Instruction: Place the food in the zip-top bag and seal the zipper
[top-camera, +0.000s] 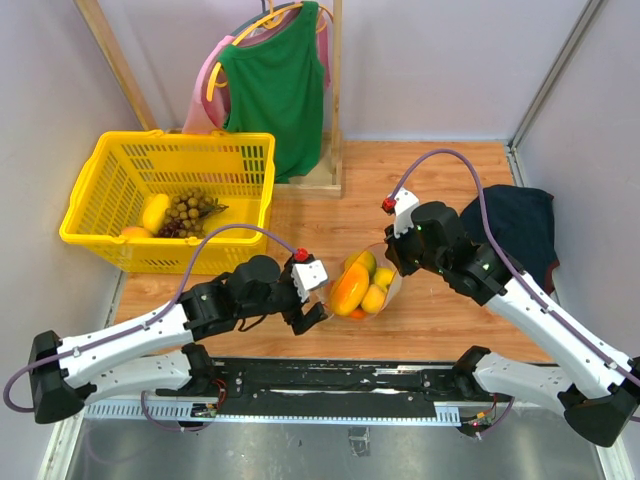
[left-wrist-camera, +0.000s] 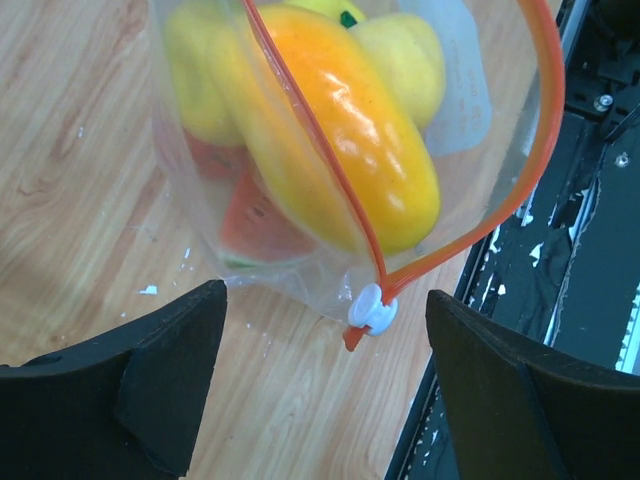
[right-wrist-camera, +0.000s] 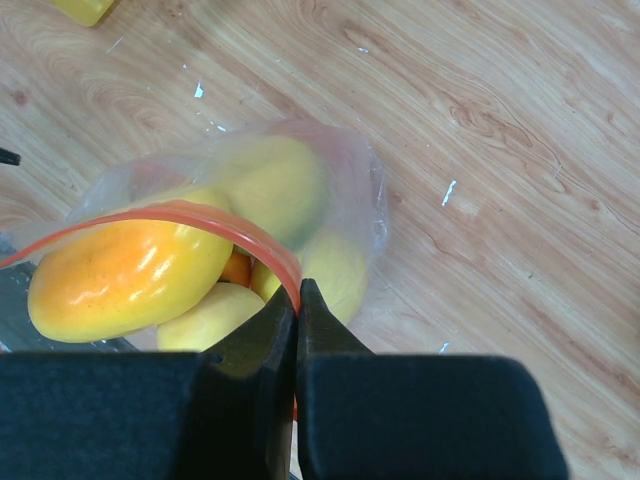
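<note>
The clear zip top bag (left-wrist-camera: 185, 205) lies on the table between my arms, its orange-rimmed mouth agape. Inside it sit a mango (left-wrist-camera: 345, 125), several yellow fruits (right-wrist-camera: 275, 185), a watermelon piece (left-wrist-camera: 258, 222) and something orange (top-camera: 357, 314). A pale blue zipper slider (left-wrist-camera: 373, 310) sits at the corner of the orange rim. My left gripper is part open, with the slider lying in view between its spread fingers, apart from both. At the opposite end of the mouth, my right gripper is shut on the orange rim of the bag.
A yellow basket (top-camera: 100, 190) at the back left holds grapes (top-camera: 186, 212) and other fruit. Behind it stands a clothes rack with a green top (top-camera: 275, 85). Dark cloth (top-camera: 515, 225) lies at the right. The wooden table (top-camera: 430, 330) in front of the bag is bare.
</note>
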